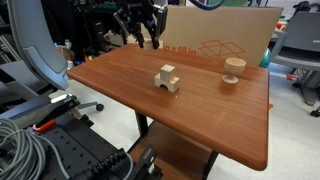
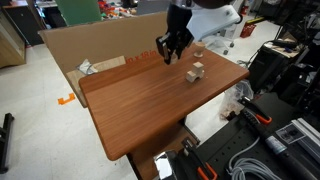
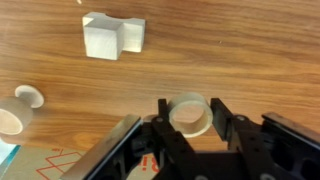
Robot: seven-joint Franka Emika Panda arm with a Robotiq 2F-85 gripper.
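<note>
In the wrist view my gripper is shut on a pale round cup [image 3: 188, 126], its mouth facing the camera and a fingertip at each side. Exterior view 1 has the gripper [image 1: 140, 42] raised above the far left part of the wooden table. A second pale cup, a stemmed one [image 1: 234, 68], stands upright at the table's back right. Some way from the gripper, a small stack of pale blocks [image 1: 167, 79] sits near the table's middle, a cube resting on a wider piece.
A cardboard panel [image 1: 215, 32] with red markings stands behind the table. The table's right and front are otherwise bare in exterior view 1. A blue cable hangs from the arm near the panel. Other equipment and cables lie at the lower left.
</note>
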